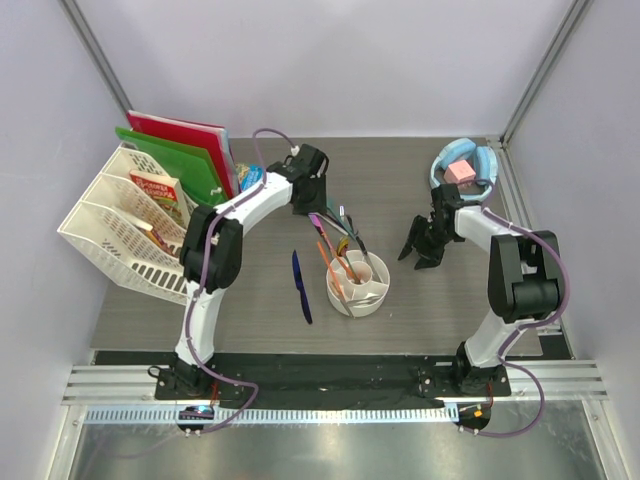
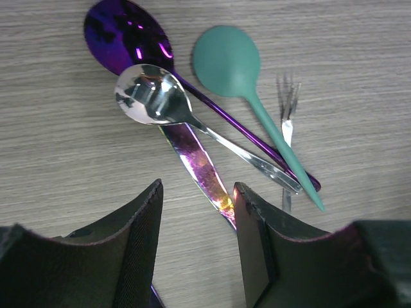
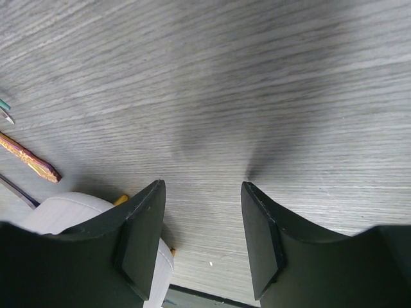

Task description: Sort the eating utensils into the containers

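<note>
A white divided holder (image 1: 358,303) stands near the table's middle with several utensils leaning in it. Behind it lies a loose group: a purple spoon (image 2: 122,32), a silver spoon (image 2: 154,96), a teal spoon (image 2: 226,63), a small fork (image 2: 288,122) and an iridescent flat handle (image 2: 200,163). The silver spoon crosses over the purple one. My left gripper is open above this group, its fingers apart and empty. A dark blue knife (image 1: 301,287) lies left of the holder. My right gripper hangs open over bare table, right of the holder.
On the left stands a white rack (image 1: 125,245) with books and folders. Blue headphones (image 1: 489,166) around a pink block (image 1: 460,172) sit at the back right. Bare table lies between holder and headphones.
</note>
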